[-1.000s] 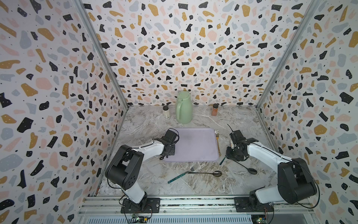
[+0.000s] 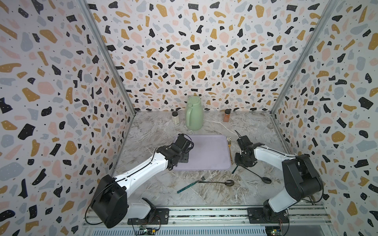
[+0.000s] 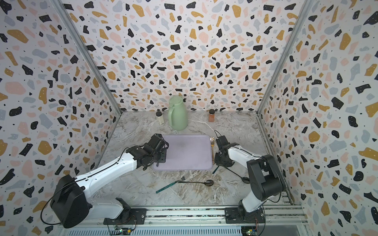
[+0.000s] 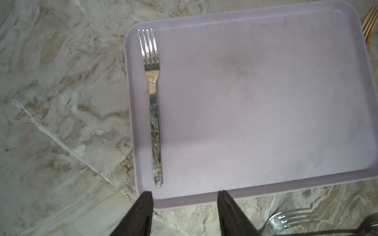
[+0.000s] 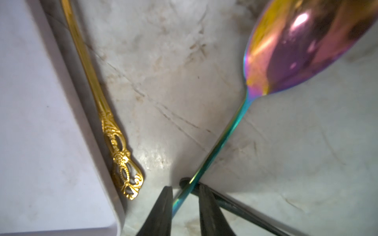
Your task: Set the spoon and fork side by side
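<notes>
A silver fork [image 4: 153, 82] lies in the left end of the lilac tray [image 4: 252, 193]. My left gripper is above that end, open and empty. A gold fork [image 5: 90, 74] lies along the tray's right side. My right gripper is part open over the handle of a rainbow spoon [image 5: 295, 43]; whether it touches the handle is unclear. That spoon crosses a dark-handled spoon [image 2: 266, 180]. In front of the tray, a teal-handled fork [image 2: 188, 186] and another spoon [image 2: 229, 182] lie close together.
A green pitcher [image 2: 194, 114] stands behind the tray, between a white shaker [image 2: 175, 119] and an orange shaker [image 2: 226, 116]. The tray is bare apart from the fork; marble is clear at the left.
My left arm has lifted and shifted, its gripper rising well up over the tray. My right gripper has moved slightly left, toward the gold fork.
</notes>
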